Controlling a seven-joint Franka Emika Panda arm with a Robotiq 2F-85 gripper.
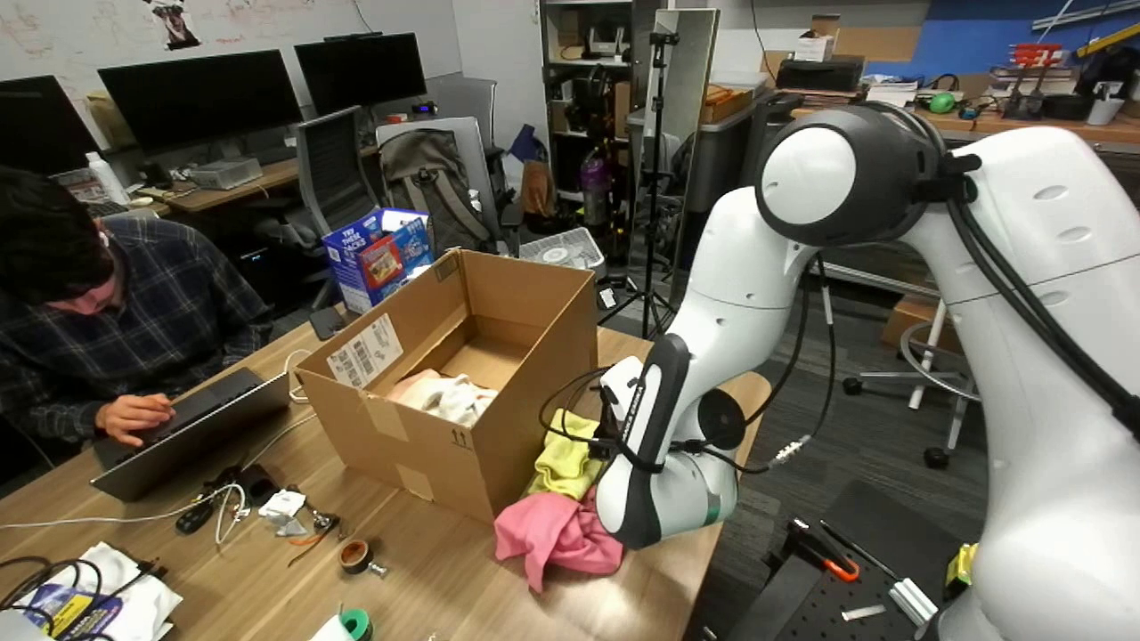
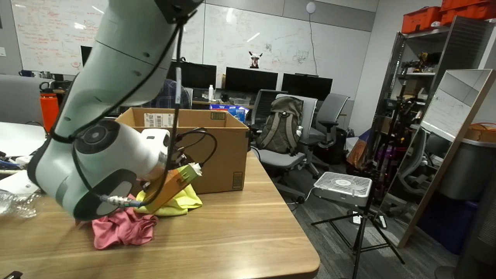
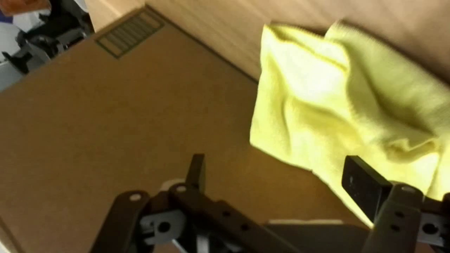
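Note:
My gripper is open, with nothing held; its fingers show at the bottom of the wrist view. The right finger (image 3: 365,187) lies in front of a crumpled yellow cloth (image 3: 312,122), and the left one is over the cardboard wall. Beside the box, the yellow cloth (image 1: 566,459) rests on the table, partly behind my arm. A pink cloth (image 1: 556,534) lies bunched just in front of it. The open cardboard box (image 1: 427,449) holds white and pale pink cloth (image 1: 449,397). In both exterior views the fingertips are hidden.
Right beside my gripper stands the box's tall side wall (image 2: 228,162). Bare table (image 2: 241,232) lies toward the near corner. Cables, a tape roll (image 1: 354,555) and small parts lie left of the cloths. A person (image 1: 118,310) sits at a laptop (image 1: 198,427).

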